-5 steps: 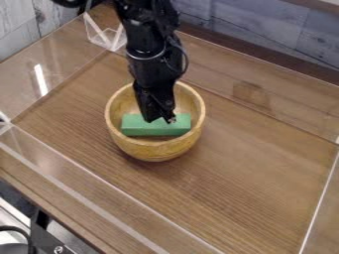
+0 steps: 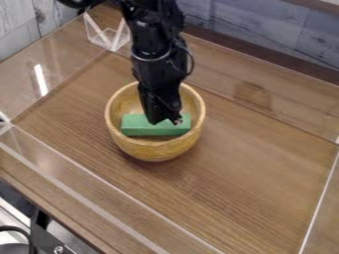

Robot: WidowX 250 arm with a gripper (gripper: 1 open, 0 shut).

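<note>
A yellow-tan bowl (image 2: 159, 149) stands on the wooden table, left of centre, with a green rectangular block (image 2: 145, 127) lying inside it. My black gripper (image 2: 165, 116) reaches down from the top into the bowl, its tips just over or at the block. The tips look close together; nothing is clearly seen between them, and part of the block is hidden behind them.
The wooden table (image 2: 252, 179) is clear to the right and front of the bowl. A clear plastic object (image 2: 106, 30) stands at the back left. A wall runs along the back right, and dark cables lie off the front-left edge.
The gripper has shifted very slightly within the bowl; the bowl and block look almost unchanged.
</note>
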